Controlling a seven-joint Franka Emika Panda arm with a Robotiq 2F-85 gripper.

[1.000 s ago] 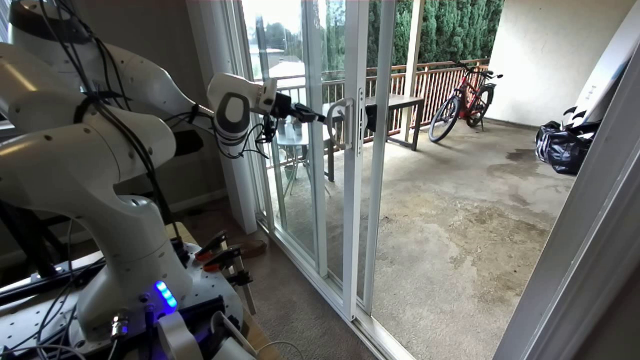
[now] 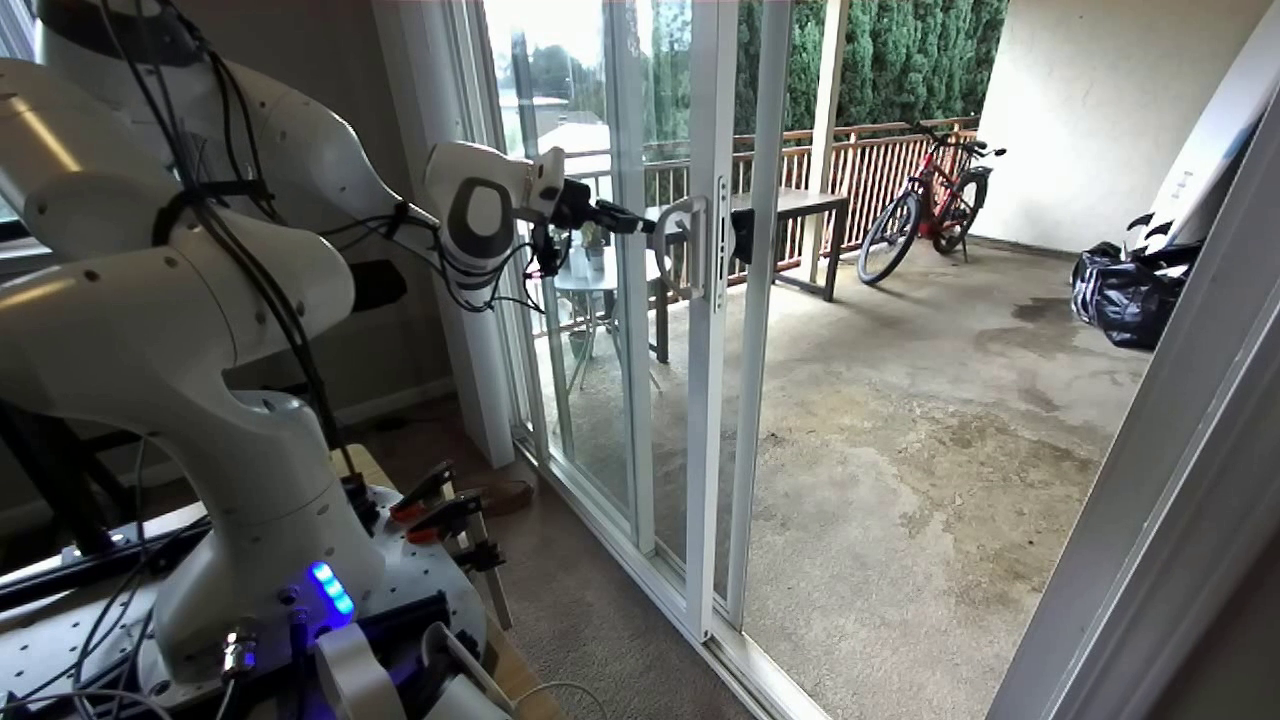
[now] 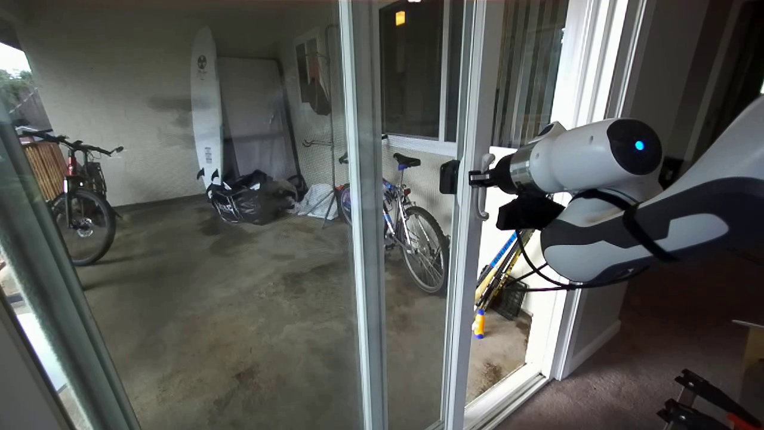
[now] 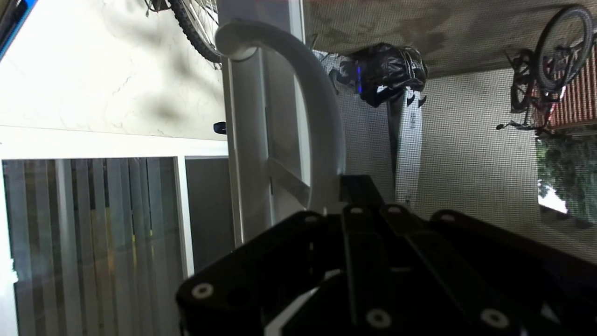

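Observation:
A sliding glass door with a white frame (image 2: 704, 480) stands partly open. Its white curved handle (image 2: 684, 248) sits upright on the door's edge, and the handle (image 4: 327, 106) arches across the wrist view. Reaching toward the handle's upper part from the left in exterior view 1 is my black gripper (image 2: 651, 226). Its fingers are together, with nothing visible between them. In exterior view 2, the gripper (image 3: 474, 178) overlaps the handle (image 3: 483, 205). The fingertips (image 4: 361, 187) lie right beside the handle's bar in the wrist view; whether they touch it I cannot tell.
Past the opening lies a bare concrete patio (image 2: 864, 480) with a red bicycle (image 2: 930, 204) and black bags (image 2: 1128, 294). A black box (image 3: 449, 176) is fixed on the door's outer side. Clamps (image 2: 450, 516) stick out from the robot's table. The floor track (image 2: 744, 666) runs clear across the opening.
My gripper has risen slightly and shifted a little to the right in exterior view 1, closer along the handle's upper part. The door and its handle look unmoved.

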